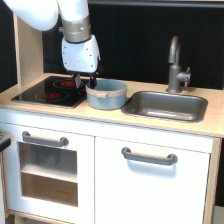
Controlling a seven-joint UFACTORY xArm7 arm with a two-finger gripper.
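A blue-grey pot [108, 97] stands on the counter between the stove and the sink. The arm comes down from the upper left, and my black gripper [90, 82] is at the pot's left rim. Its fingers are small and dark in this view, so whether they are closed on the rim cannot be made out. The pot looks upright and level.
Left of the pot lies the black stove top [55, 91] with red-ringed burners. A dark sink [165, 105] with a tall faucet [176, 70] is on the right. Below are a glass-fronted oven door [47, 165] and a white cabinet door [150, 190].
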